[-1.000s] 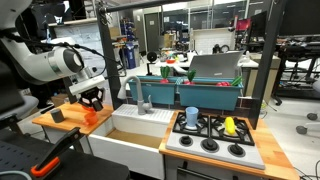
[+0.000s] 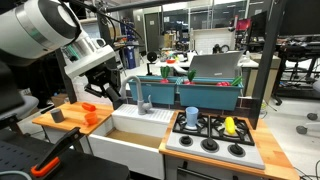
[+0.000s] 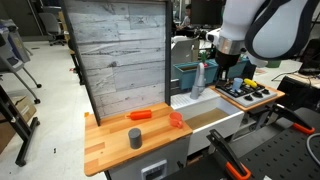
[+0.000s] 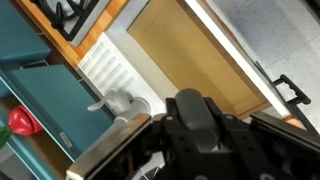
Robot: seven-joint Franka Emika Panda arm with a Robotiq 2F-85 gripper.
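High above the sink's left end, my gripper (image 2: 114,92) points down at the end of the white arm. In the wrist view it is shut on a dark, rounded object (image 4: 192,104), whose exact kind is unclear. The open sink basin (image 4: 190,45) lies below, with nothing seen inside it. On the wooden counter to the left are an orange cup (image 3: 177,119), a long orange-red item (image 3: 141,114) and a grey cup (image 3: 135,138).
A grey tap (image 2: 139,88) rises behind the sink. The stove (image 2: 213,140) on the right carries a blue cup (image 2: 192,116) and a yellow item (image 2: 230,126). Teal shelves (image 2: 208,95) run along the back.
From low beside the orange cup, my gripper has risen and shifted right, toward the sink. The arm looks larger and nearer in exterior view 1. The counter items look unmoved.
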